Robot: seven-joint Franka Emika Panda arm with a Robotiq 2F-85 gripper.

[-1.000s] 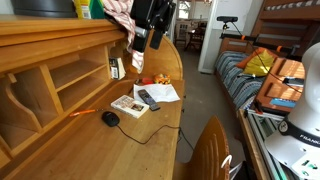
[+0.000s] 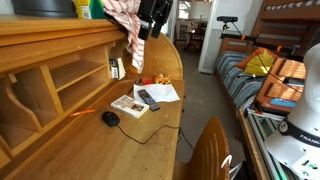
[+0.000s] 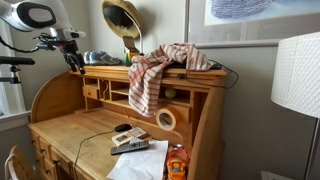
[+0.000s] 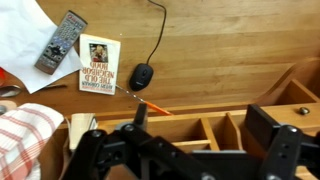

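Note:
My gripper is open with nothing between its fingers. It hangs high above the wooden desk (image 2: 150, 150), near the upper shelf, and in the second exterior view the gripper (image 3: 74, 62) is at the shelf's left end. A red-and-white striped cloth (image 3: 155, 80) drapes over the shelf edge, apart from the gripper. On the desktop lie a black mouse (image 4: 141, 77), a book (image 4: 99, 64), a grey remote (image 4: 60, 42) and an orange pen (image 4: 153, 106). White paper (image 3: 140, 163) is under the remote.
Small cubbies (image 2: 35, 95) line the desk's back. A roll of tape (image 3: 160, 119) and an orange toy (image 3: 177, 162) are at the right. A straw hat hangs on a lamp on the shelf. The desktop's near part is bare.
Compared with a second ago, my gripper is a little higher, and more of the striped cloth shows behind it. The objects on the desktop have stayed in place.

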